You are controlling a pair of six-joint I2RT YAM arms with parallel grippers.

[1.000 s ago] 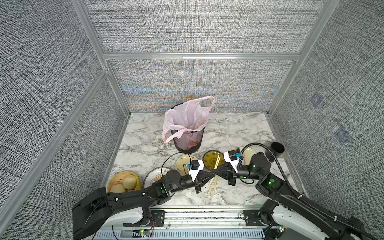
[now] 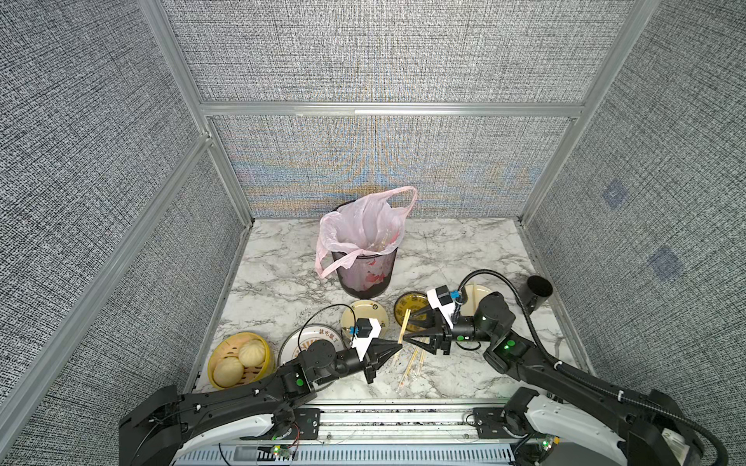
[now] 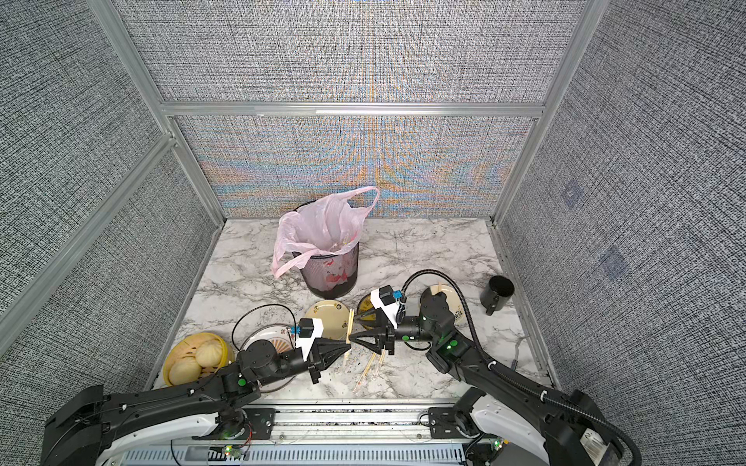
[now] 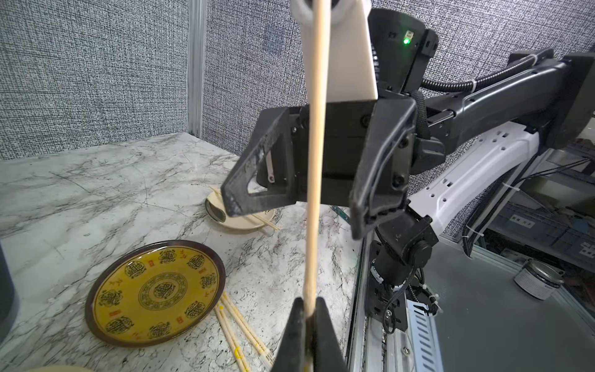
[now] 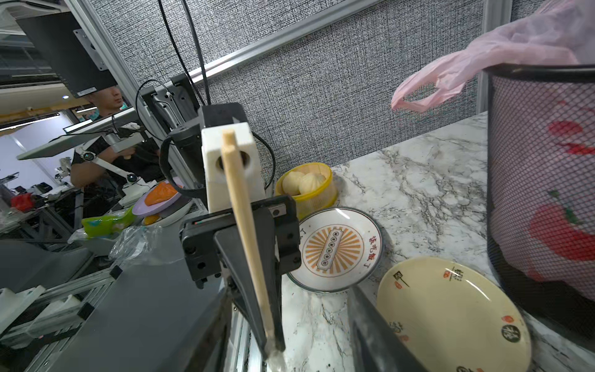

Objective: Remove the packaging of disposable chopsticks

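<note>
My left gripper is shut on the lower end of light wooden chopsticks, which stand up nearly vertical from its fingertips. From the right wrist view, the same chopsticks rise bare above the left fingertips, and something pale and possibly clear shows blurred just below them. My right gripper is open, facing the left one, its fingers both to the right of the chopsticks in the top views. Nothing shows gripped between its blurred fingers. Whether they touch the chopsticks I cannot tell.
Other chopsticks lie on the table beside a brown-yellow plate. A bin lined with a pink bag stands behind. Cream plate, white plate, bun steamer and black cup surround the arms.
A second ago the gripper tips met at the chopsticks. My grippers have parted since a second ago. Since then the right has moved left.
</note>
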